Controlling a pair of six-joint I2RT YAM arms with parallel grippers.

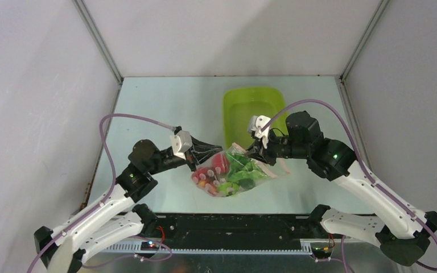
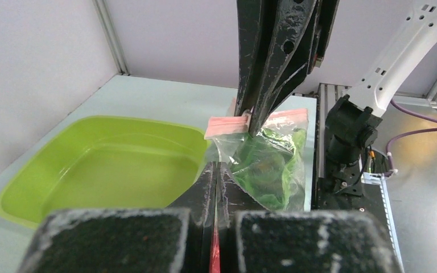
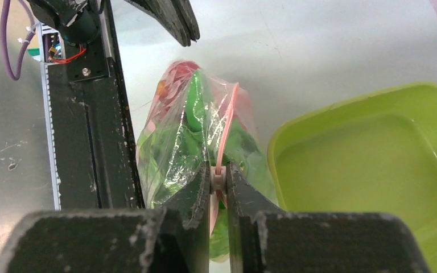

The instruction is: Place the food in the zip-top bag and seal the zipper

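Note:
A clear zip bag with red, green and other food inside sits in front of the green bin, its pink zipper strip along the top. My right gripper is shut on the zipper's pale slider at that strip. My left gripper is shut with nothing seen between its tips, just left of the bag's upper edge and apart from the right gripper; in the right wrist view it hangs beyond the bag.
The green bin behind the bag looks empty. The pale table is clear at the back left. Its front edge borders a dark rail.

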